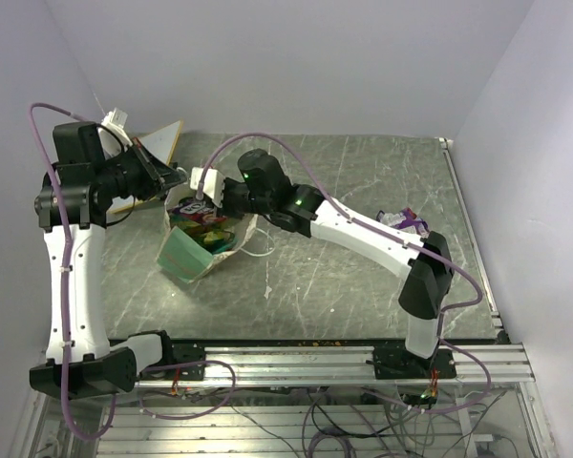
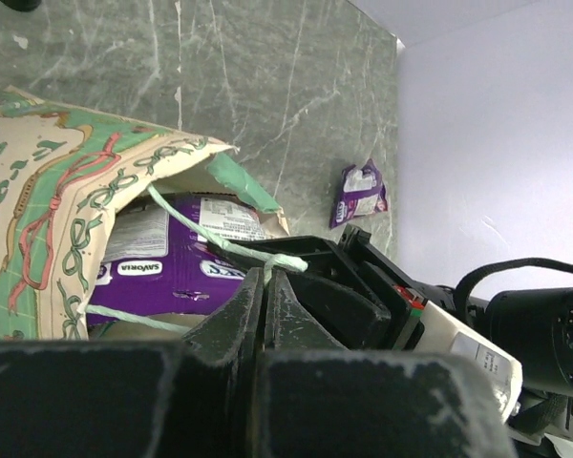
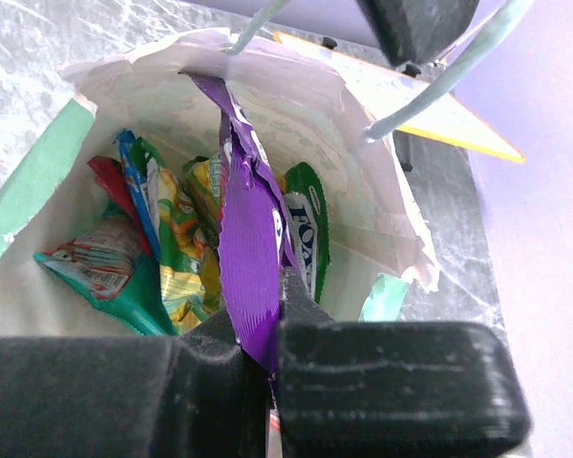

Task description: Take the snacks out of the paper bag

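In the right wrist view my right gripper is shut on a purple snack pack [image 3: 251, 224], held edge-on above the other snacks. The left wrist view shows this pack's broad printed side at the mouth of the paper bag [image 2: 53, 219]. Deeper in the bag lie a teal pack [image 3: 119, 272], a yellow-green pack [image 3: 180, 258] and a green Fox's pack [image 3: 307, 224]. My left gripper is shut on the bag's pale string handle [image 2: 193, 225]; from above it stands at the bag's back left rim.
One purple pack [image 1: 404, 221] lies alone on the right of the grey marble table [image 1: 344, 286]. A yellow-edged board [image 1: 158, 153] leans behind the left arm. Bare table spreads between the bag and the lone pack.
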